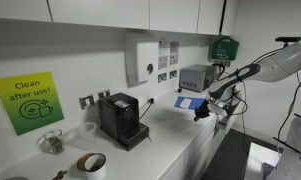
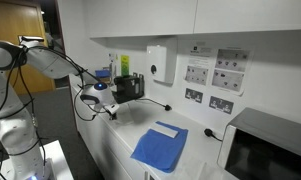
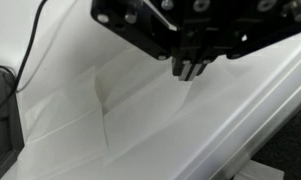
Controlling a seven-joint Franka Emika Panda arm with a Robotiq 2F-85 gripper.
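My gripper is shut above the white counter (image 3: 155, 150), and nothing shows between its fingers. Pale, sheet-like patches lie beneath it in the wrist view; whether they are paper or reflections I cannot tell. Exterior view 2 has the gripper (image 2: 112, 118) low over the counter, between the black coffee machine and a blue cloth (image 2: 162, 146) spread flat with a lighter strip on it. In exterior view 1 the gripper (image 1: 198, 117) is near the counter's front edge, by the blue cloth (image 1: 191, 103).
A black coffee machine (image 1: 122, 120) stands against the wall, with cups (image 1: 91, 163) and a glass jar (image 1: 54, 142) beyond it. A microwave (image 2: 269, 142) occupies the other end. A black cable (image 3: 32, 45) crosses the counter. Bare counter lies between machine and cloth.
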